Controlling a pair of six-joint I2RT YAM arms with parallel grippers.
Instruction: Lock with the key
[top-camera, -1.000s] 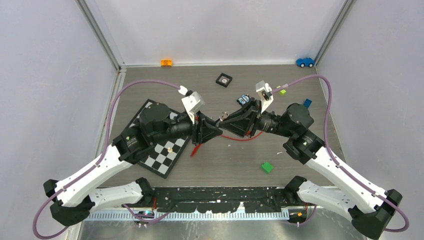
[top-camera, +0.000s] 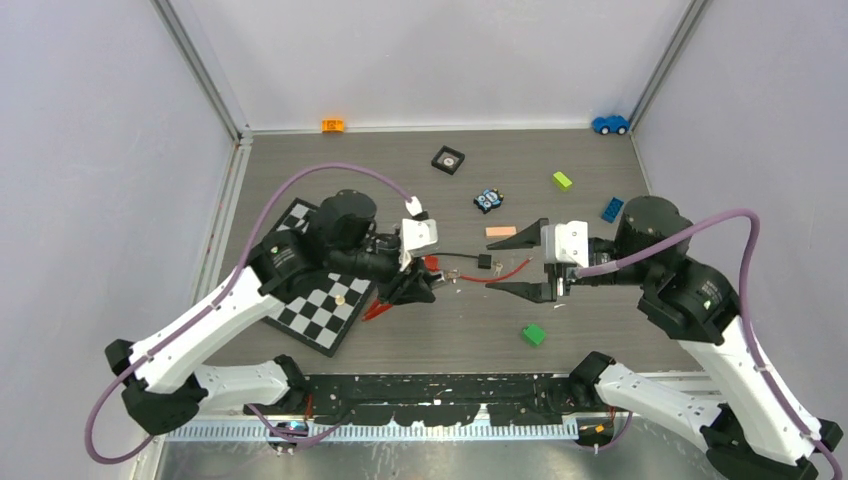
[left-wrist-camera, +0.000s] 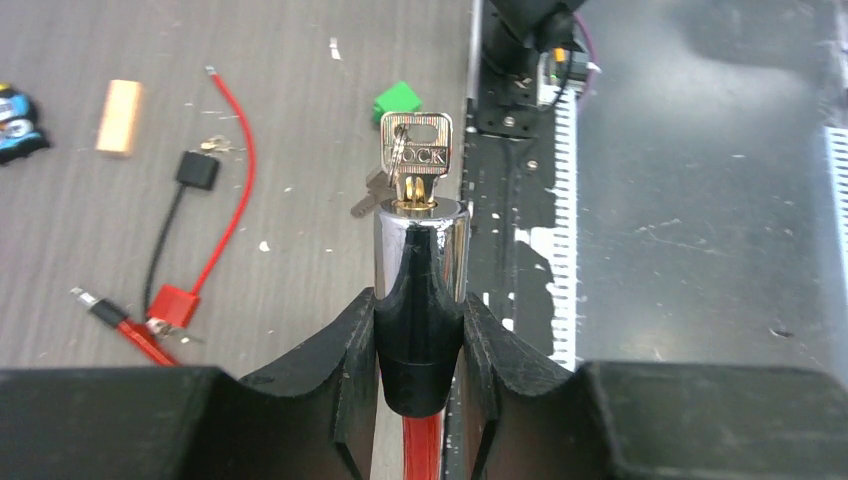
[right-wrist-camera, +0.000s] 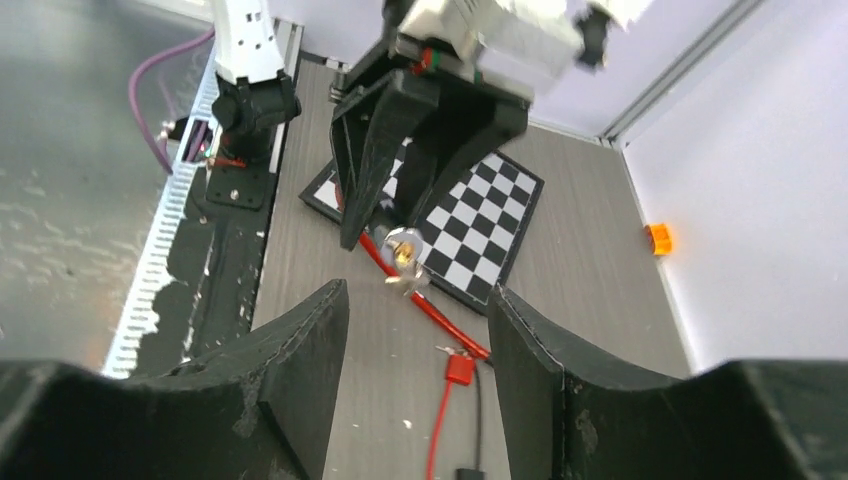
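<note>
My left gripper is shut on the black and chrome lock cylinder (left-wrist-camera: 422, 260). The key (left-wrist-camera: 416, 155) sits in the cylinder's end, its head standing clear and a second key hanging partly hidden behind it. A red cable (left-wrist-camera: 422, 440) trails from the lock below the fingers. In the right wrist view the lock's end (right-wrist-camera: 404, 250) and the key, blurred, point towards the camera. My right gripper (top-camera: 522, 262) stands open to the right of the lock, nothing between its wide-apart fingers; in its own view the key appears beyond the gap.
A chessboard (top-camera: 318, 305) lies under the left arm. Red and black cords (left-wrist-camera: 235, 205) lie on the table between the arms. A green block (top-camera: 534, 335), an orange block (top-camera: 500, 231) and small toys lie around; the front middle is mostly clear.
The right gripper has opened and drawn back to the right, away from the lock. The left gripper turned and shifted, still holding the lock, whose key end now faces the right gripper.
</note>
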